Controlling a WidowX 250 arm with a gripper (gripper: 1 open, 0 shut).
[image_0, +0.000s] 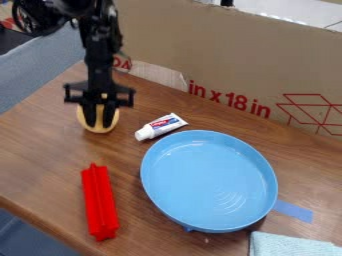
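Observation:
The black gripper is lowered over a round pale-yellow object at the back left of the wooden table. Its fingers surround the object's upper part; whether they are closed on it is hidden. A toothpaste tube lies to the right of it, a blue plate sits at centre right, and a long red object lies at the front left.
A cardboard box walls the back of the table. A light blue cloth lies at the front right corner, near a strip of blue tape. The wood at the left front is mostly clear.

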